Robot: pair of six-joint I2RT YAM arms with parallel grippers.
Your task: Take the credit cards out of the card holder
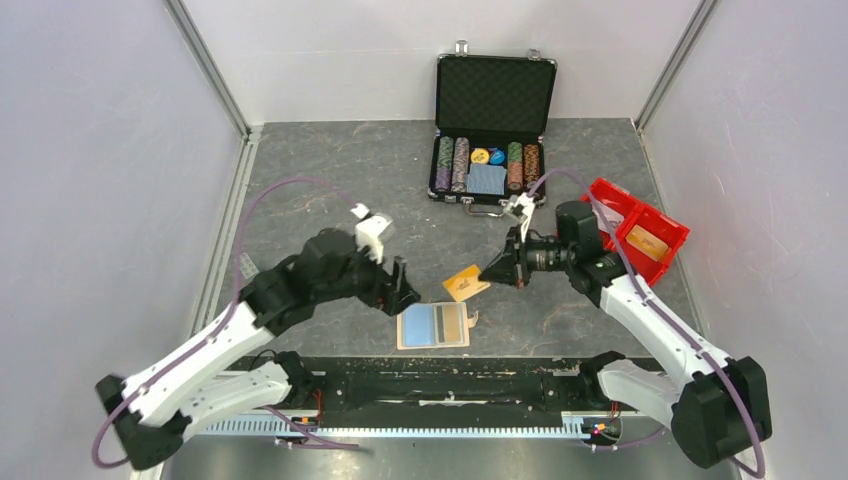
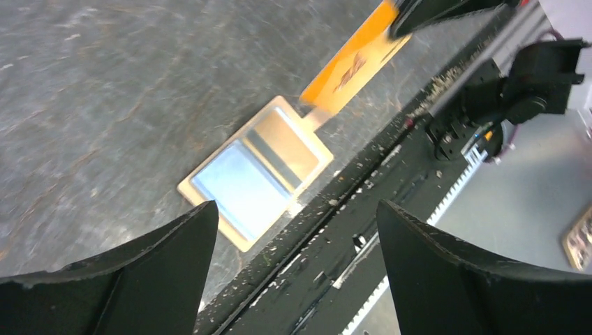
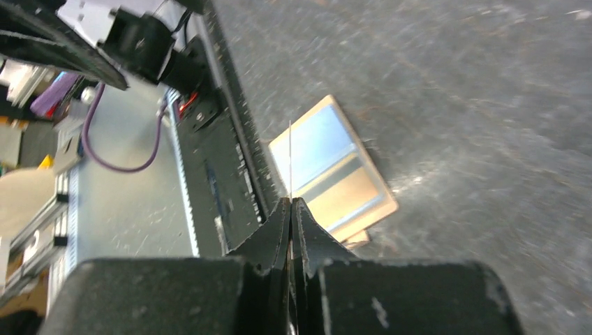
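Observation:
The open card holder (image 1: 433,326), tan-edged with blue inside on one half, lies flat near the table's front edge. A small tab (image 1: 473,320) sticks out of its right side. My right gripper (image 1: 483,278) is shut on an orange card (image 1: 465,283), which hangs clear of the holder, above and right of it. In the right wrist view the card shows edge-on as a thin line (image 3: 290,160) between the fingers. My left gripper (image 1: 408,288) stands open and empty near the holder's upper left; in the left wrist view its fingers (image 2: 188,241) are spread wide.
At the right stands a red two-part tray (image 1: 675,232) with a pale card (image 1: 609,216) and a yellow card (image 1: 648,244) in it. A poker chip case (image 1: 496,95) is open at the back. Partly behind the left arm lies another card (image 1: 249,266).

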